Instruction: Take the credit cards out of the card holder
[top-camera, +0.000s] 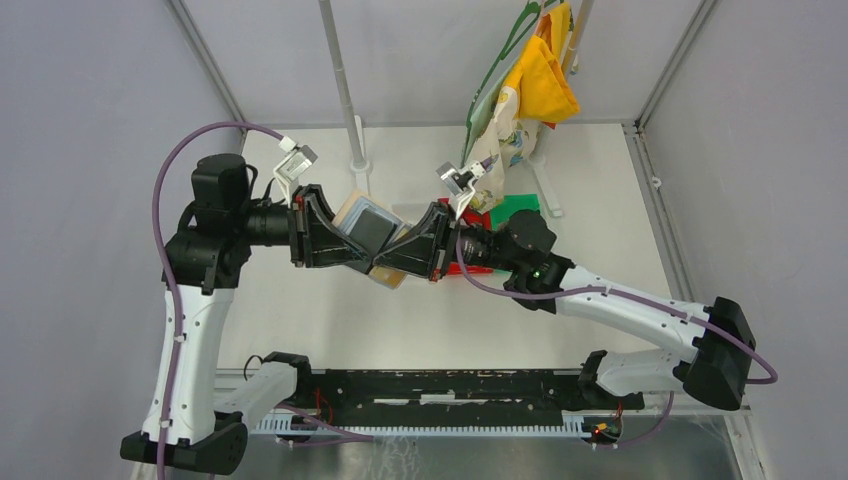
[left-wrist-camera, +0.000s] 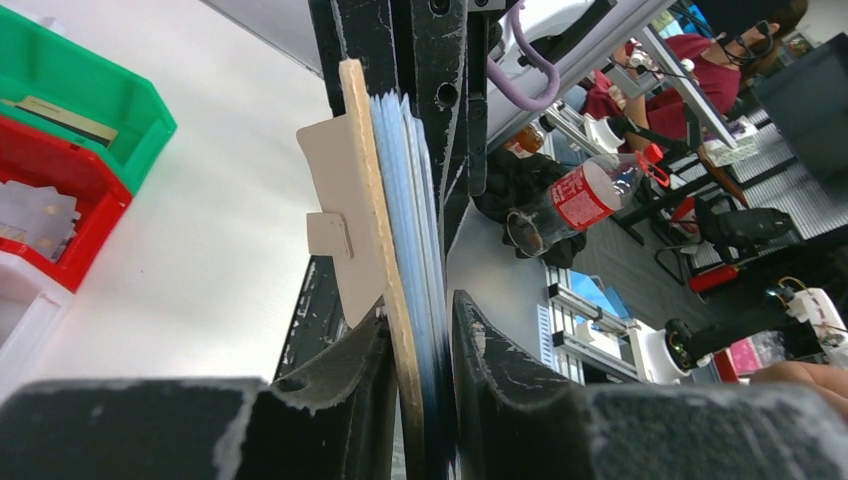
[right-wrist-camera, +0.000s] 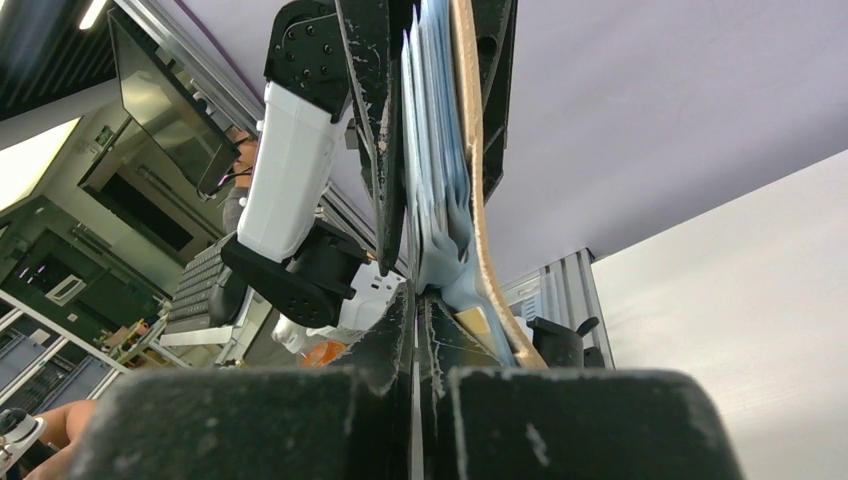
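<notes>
The card holder (top-camera: 367, 222) has a tan cover and a stack of pale blue clear sleeves (left-wrist-camera: 402, 190). It is held up above the table, edge-on in both wrist views. My left gripper is shut on it, one finger against the tan cover and the other against the sleeves. From the right, my right gripper reaches the holder's lower edge; it is shut, its tips at the sleeve ends, where the sleeves bend. Whether a thin card or sleeve edge is pinched there cannot be seen. A small yellow patch (right-wrist-camera: 477, 324) shows beside the cover.
A green bin (left-wrist-camera: 110, 92) and a red bin (left-wrist-camera: 85, 170) stand on the table; the red one holds some pale flat pieces. Cloth bags (top-camera: 540, 85) hang at the back right. The white table (top-camera: 330, 320) is clear in front of the arms.
</notes>
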